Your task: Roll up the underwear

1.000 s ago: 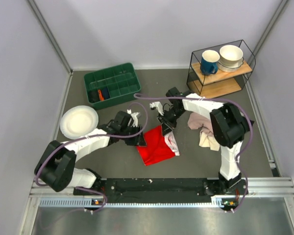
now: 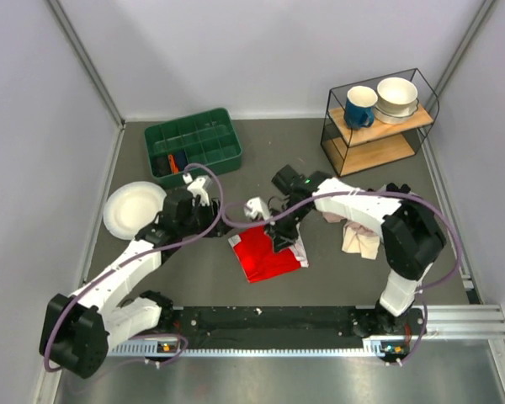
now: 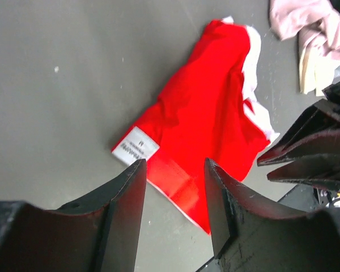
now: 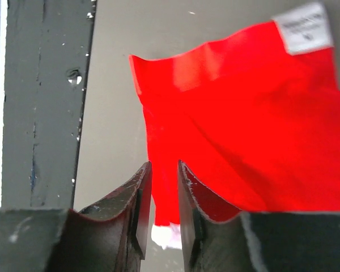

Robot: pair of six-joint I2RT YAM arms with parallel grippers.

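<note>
The red underwear (image 2: 261, 257) lies folded flat on the grey table, its white label (image 3: 136, 145) facing up at the left corner and a white band along its right side. My left gripper hovers off its left edge, fingers part open with nothing between them. Over the right part of the cloth hangs my right gripper, its fingers a small gap apart. Red fabric shows behind that gap, and nothing appears gripped. In the top view, the right arm hides part of the cloth's upper right.
At the back left are a green divided box (image 2: 227, 145) and a white plate (image 2: 135, 209). A pink and cream cloth (image 2: 360, 241) lies to the right, partly under the right arm. A wire rack (image 2: 353, 160) with a blue mug (image 2: 360, 107) and bowls stands at the back right.
My left gripper has pulled back to the left, away from the cloth. My right gripper has come forward from the far edge to above the cloth, which looks nearly unmoved.
</note>
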